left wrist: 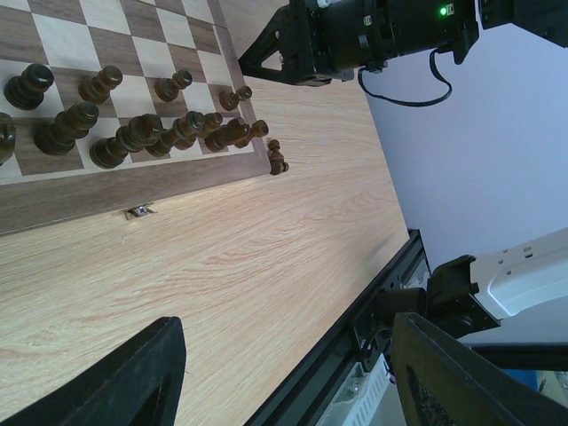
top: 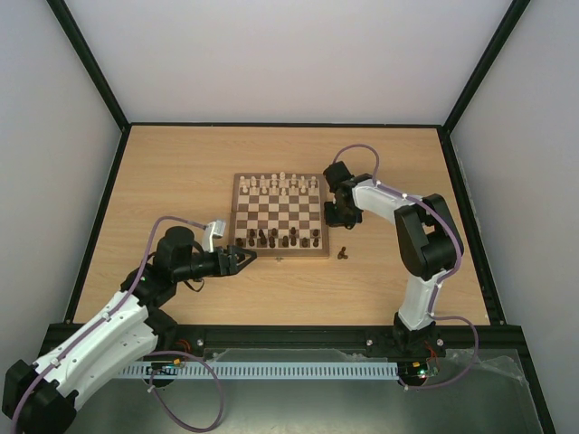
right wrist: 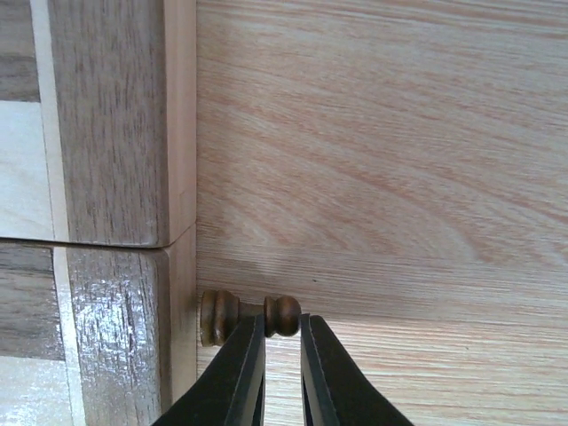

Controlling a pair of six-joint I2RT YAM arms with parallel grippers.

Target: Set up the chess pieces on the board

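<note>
The chessboard (top: 276, 213) lies in the middle of the table with light pieces (top: 281, 181) at its far side and dark pieces (top: 273, 240) along its near side. In the right wrist view a dark pawn (right wrist: 220, 318) lies on its side on the table, its base close to the board's edge. My right gripper is narrowly open at the pawn's head; firm contact cannot be made out. Near the board's front left corner, my left gripper (top: 249, 259) stands open and empty, its fingers (left wrist: 133, 382) wide apart over bare table.
More dark pieces (top: 342, 253) lie on the table off the board's near right corner. A small metal clasp (left wrist: 139, 212) sticks out from the board's front edge. Bare table is free in front of the board and to its left.
</note>
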